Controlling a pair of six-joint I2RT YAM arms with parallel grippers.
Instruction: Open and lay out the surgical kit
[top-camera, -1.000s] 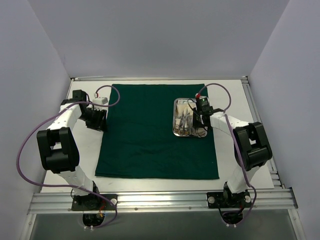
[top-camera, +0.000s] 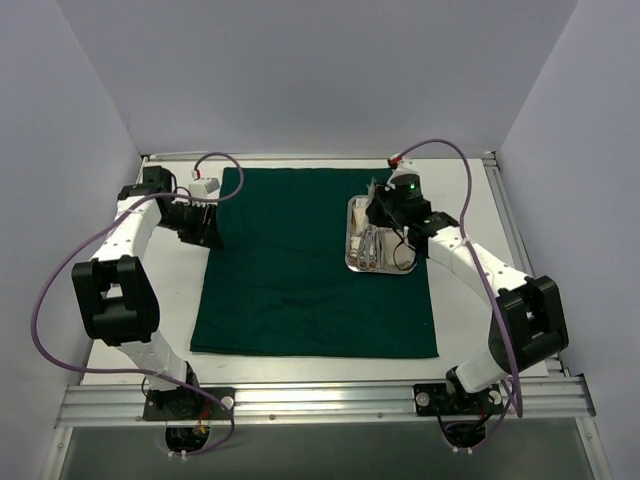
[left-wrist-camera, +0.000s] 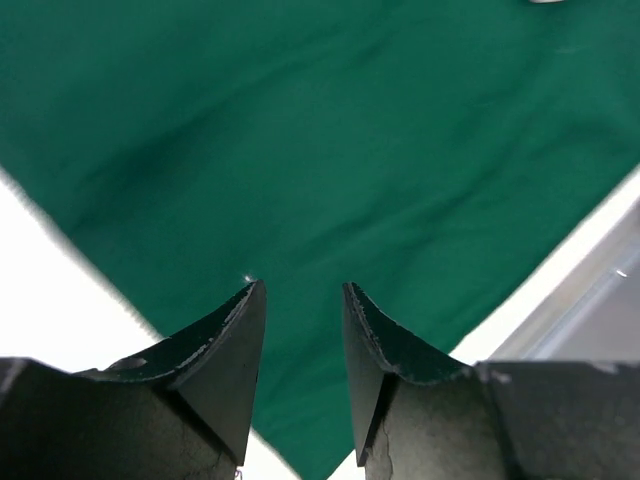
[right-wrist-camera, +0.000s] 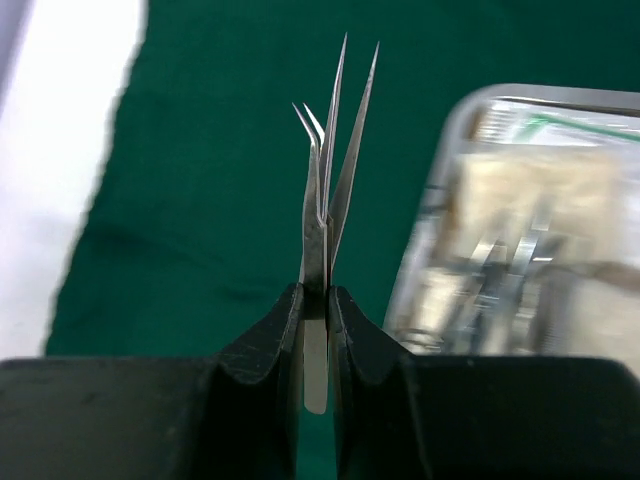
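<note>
My right gripper is shut on steel tweezers (right-wrist-camera: 315, 240), several pointed tips upward, lifted above the metal tray (top-camera: 351, 240). In the right wrist view the tray's rim (right-wrist-camera: 455, 120) is at the right, holding blurred steel instruments and pale packets (right-wrist-camera: 530, 185). The top view shows this gripper over the tray's upper part. My left gripper (top-camera: 205, 235) stands open at the left edge of the green cloth (left-wrist-camera: 240, 170), nothing between its fingers.
The cloth (top-camera: 290, 300) is bare left of the tray and in front of it. White table (top-camera: 470, 320) borders it, and grey walls enclose the sides and back.
My right gripper has risen and moved up and slightly left from within the tray, with the tweezers in it. The left arm has shifted slightly upward and right.
</note>
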